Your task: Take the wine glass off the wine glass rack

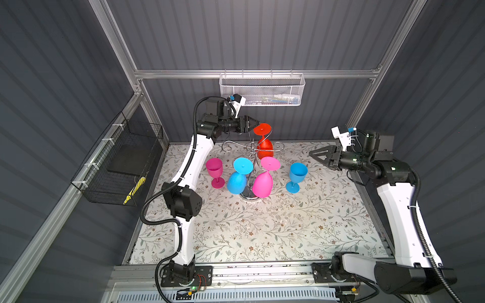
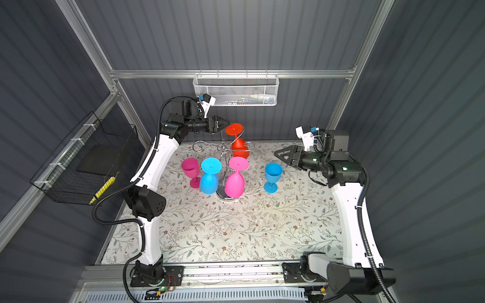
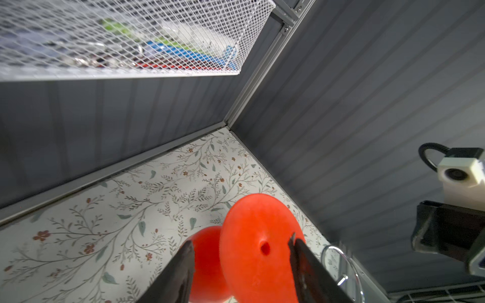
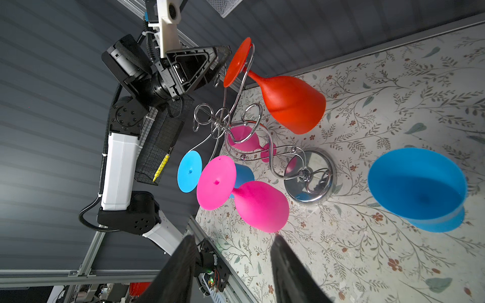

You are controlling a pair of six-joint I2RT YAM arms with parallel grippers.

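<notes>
The chrome rack (image 4: 310,192) holds upside-down glasses: red (image 1: 265,147) at the back, blue (image 1: 236,182) and pink (image 1: 263,184) in front. My left gripper (image 1: 252,123) is open beside the red glass's foot (image 1: 262,128); in the left wrist view that foot sits just beyond the open fingers. My right gripper (image 1: 318,155) stands open at the right, above the table and apart from the glasses.
An upright pink glass (image 1: 214,169) stands left of the rack, an upright blue glass (image 1: 298,174) right of it. A white mesh basket (image 1: 242,91) hangs on the back wall. The front table is clear.
</notes>
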